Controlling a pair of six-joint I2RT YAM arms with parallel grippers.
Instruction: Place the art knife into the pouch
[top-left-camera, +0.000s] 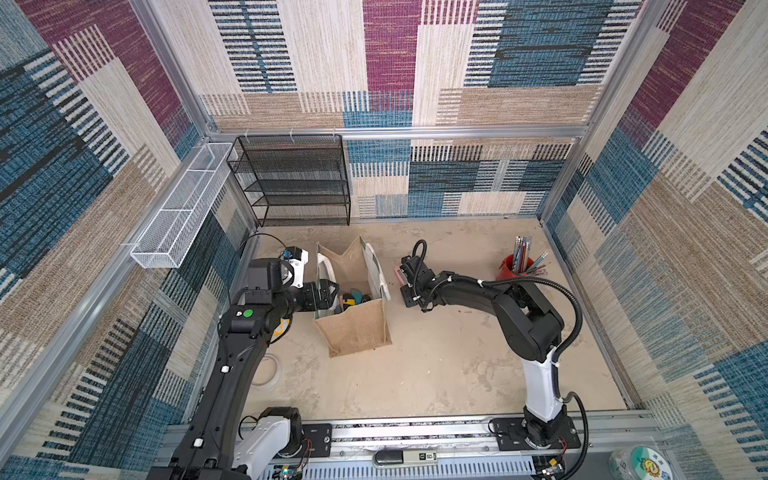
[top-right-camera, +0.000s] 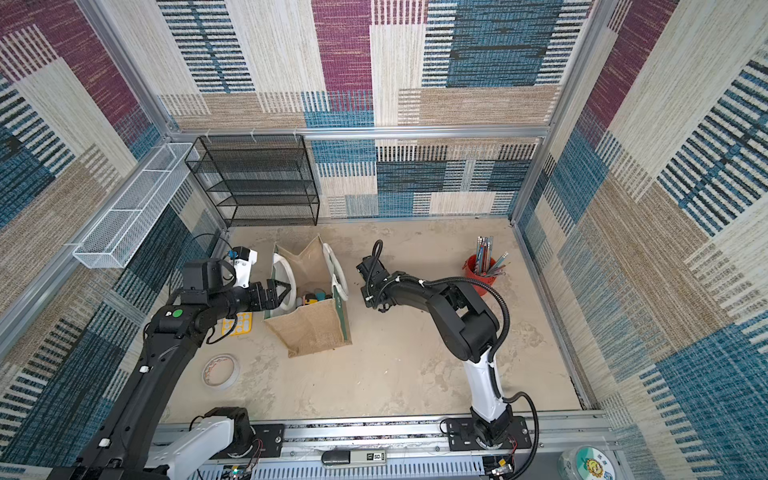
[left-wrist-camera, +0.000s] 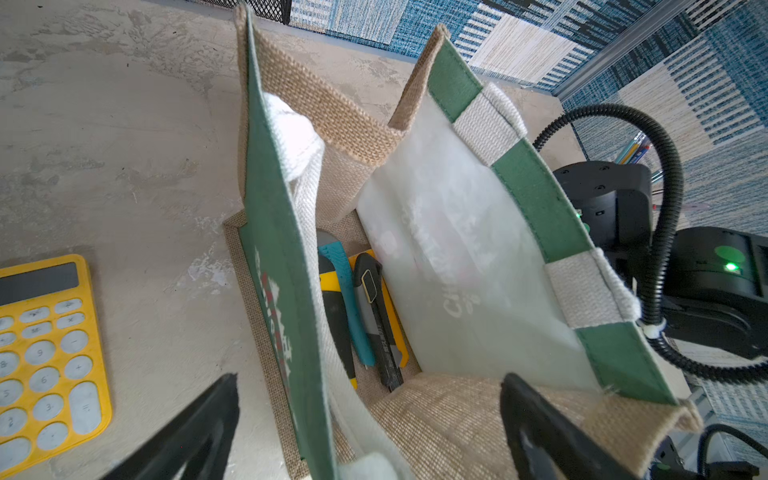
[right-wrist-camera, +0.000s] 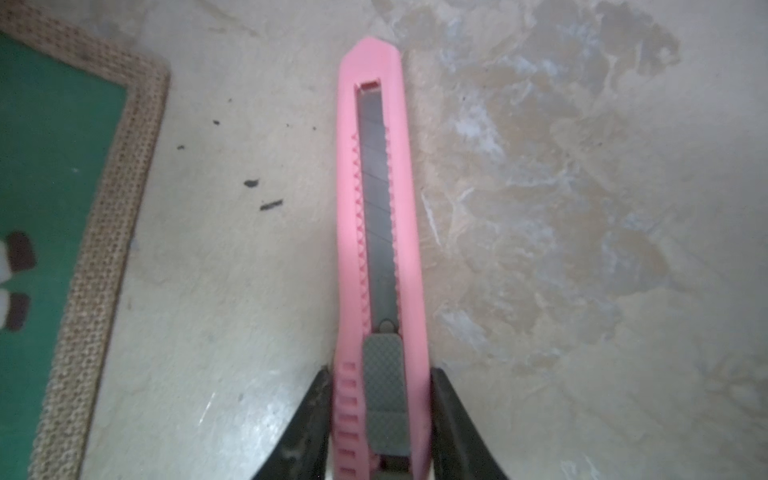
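A pink art knife (right-wrist-camera: 376, 200) with a grey slider lies on the table just right of the pouch. My right gripper is low over its near end, one finger along each side and close against the handle. Whether they press on it I cannot tell. From above, the arm covers most of the knife. The open-topped pouch (top-left-camera: 356, 328), burlap with green and white sides, stands upright. My left gripper is open at its left side, the pouch's left wall and white handle between its spread fingers. A black cutter (left-wrist-camera: 376, 320) lies inside the pouch.
Other tools with yellow and teal handles (left-wrist-camera: 352, 304) lie in the pouch. A yellow calculator (left-wrist-camera: 48, 360) and a tape roll (top-right-camera: 220, 371) are to the left. A red pencil cup (top-right-camera: 480, 276) stands at the right. The front middle is free.
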